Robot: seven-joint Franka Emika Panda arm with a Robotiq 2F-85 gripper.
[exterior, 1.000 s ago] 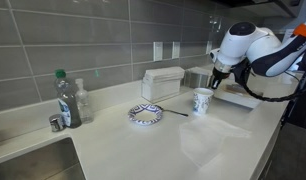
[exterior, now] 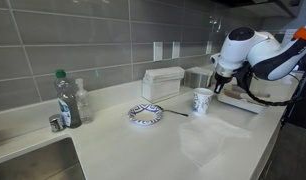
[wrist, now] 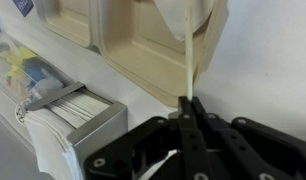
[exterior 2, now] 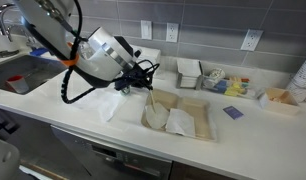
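Observation:
A thin, light-coloured stick-like utensil (wrist: 188,60) is pinched between the fingertips of my gripper, which is shut on it. In exterior view 2 my gripper (exterior 2: 147,72) hangs over the rear left part of a beige divided tray (exterior 2: 200,104), and the utensil (exterior 2: 152,97) points down into it. A whitish rounded thing (exterior 2: 155,118) lies in the tray's left compartment, and a white crumpled sheet (exterior 2: 180,122) lies to its right. Whether the utensil's lower end touches the rounded thing, I cannot tell.
A white toaster-like box (exterior 2: 188,70) and a clear bin of small items (exterior 2: 225,84) stand behind the tray. Right of it lies a purple pad (exterior 2: 232,112). A patterned cup (exterior: 202,101), a blue-rimmed plate (exterior: 145,115) and bottles (exterior: 67,98) occupy the counter. On its front lies a clear plastic sheet.
My gripper has come down slightly toward the tray, with the arm shifting a little. The cup, plate and bottles have stayed put.

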